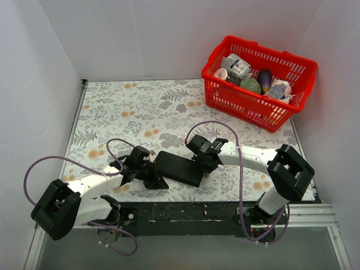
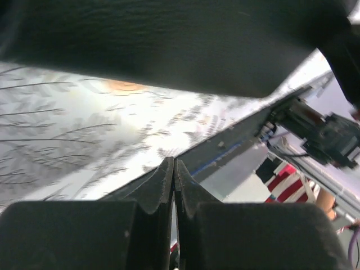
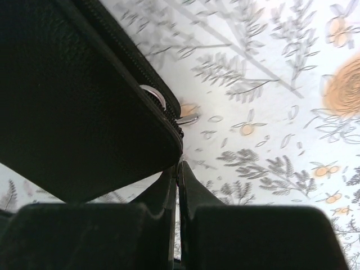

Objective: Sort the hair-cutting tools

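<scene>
A black zippered case [image 1: 179, 168] lies closed on the floral mat, its long side slanting down to the right. My right gripper is shut on the corner of the case [image 3: 84, 107], close by the zipper's end and its silver pull [image 3: 187, 119]. Off the near edge of the case, over bare mat, my left gripper is shut with nothing visible between its fingertips. The case [image 2: 169, 39] fills the upper part of the left wrist view. No loose cutting tools show, and whatever is inside the case is hidden.
At the back right stands a red basket [image 1: 253, 104] holding several items, among them a bottle [image 1: 277, 91] and a green ball-like thing [image 1: 250, 85]. The mat [image 1: 129, 107] is clear at the back left. A dark rail [image 1: 185, 218] runs along the front edge.
</scene>
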